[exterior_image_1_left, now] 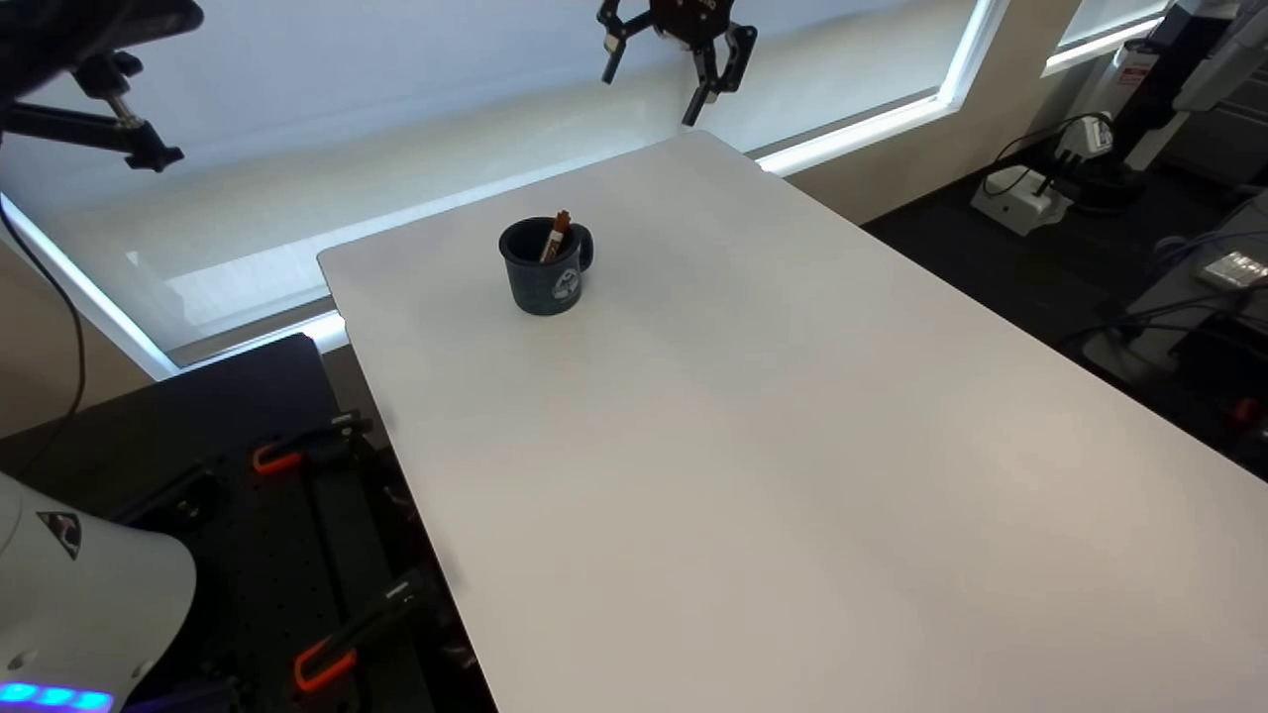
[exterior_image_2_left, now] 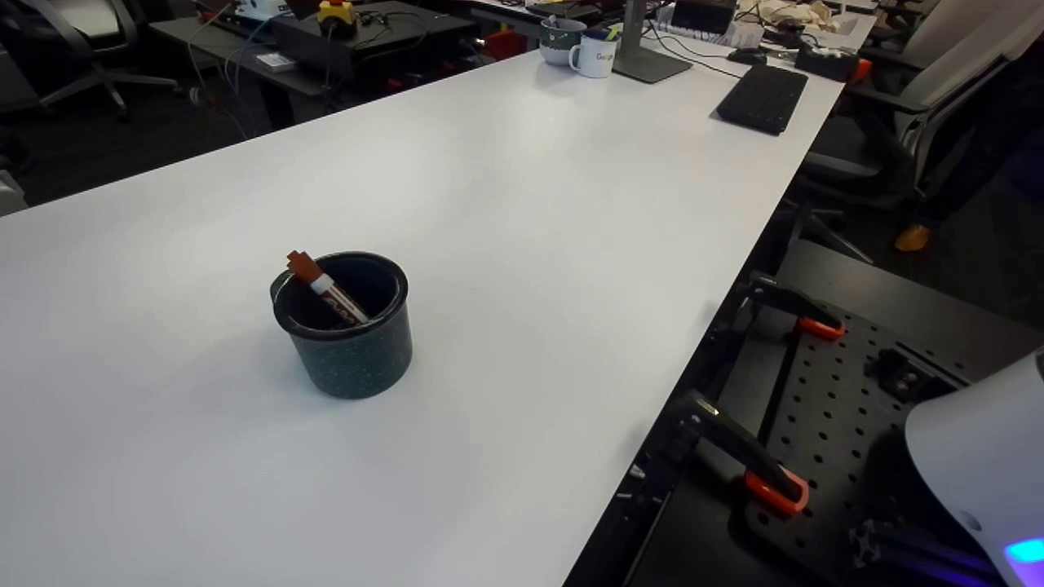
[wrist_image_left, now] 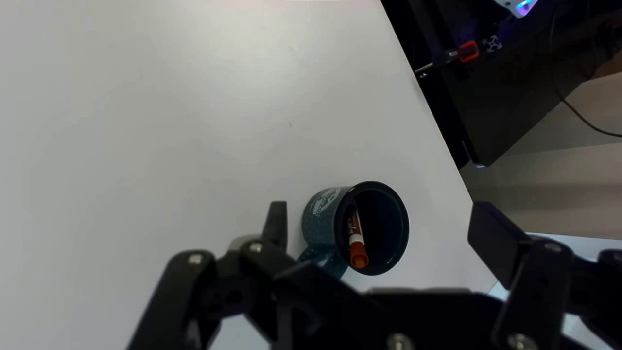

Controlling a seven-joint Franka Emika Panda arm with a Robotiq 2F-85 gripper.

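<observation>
A dark green speckled mug (exterior_image_1_left: 543,283) stands upright on the white table, its handle pointing away from the robot base. Inside it leans a marker (exterior_image_1_left: 554,236) with a brown-orange cap and a white label, the capped end poking over the rim. High above the table's far edge, my gripper (exterior_image_1_left: 650,95) hangs open and empty, well clear of the mug. From the wrist, the mug (wrist_image_left: 321,218) and marker (wrist_image_left: 357,251) appear between and beyond the spread fingers. Exterior view 2 has the mug (exterior_image_2_left: 357,357) but not the gripper.
Most of the white table (exterior_image_1_left: 832,452) is bare. At its far end in exterior view 2 are a white mug (exterior_image_2_left: 594,57), a monitor stand (exterior_image_2_left: 646,64) and a keyboard (exterior_image_2_left: 763,98). Orange-tipped clamps (exterior_image_2_left: 778,489) sit along the base side.
</observation>
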